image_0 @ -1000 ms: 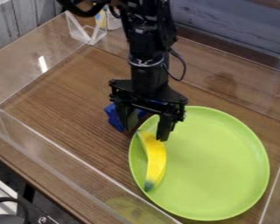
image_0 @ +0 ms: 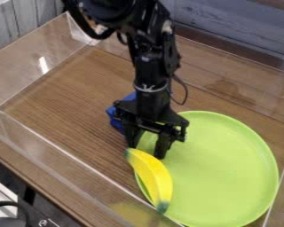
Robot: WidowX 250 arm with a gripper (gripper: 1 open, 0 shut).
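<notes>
A black robot gripper (image_0: pixel 147 142) reaches down over the left rim of a green plate (image_0: pixel 222 168), its fingertips low near the upper end of a yellow banana (image_0: pixel 154 180). The banana lies at the plate's left edge, tilted along it. Whether the fingers hold it is hard to tell. A blue object (image_0: pixel 116 116) is partly hidden behind the gripper on the left.
The wooden table (image_0: pixel 61 106) is mostly clear on the left and at the back. A clear edge strip runs along the front left, with dark space and cables beyond it.
The gripper has moved slightly down and toward the plate's left. The banana has shifted left and downward, and the plate appears shifted slightly right.
</notes>
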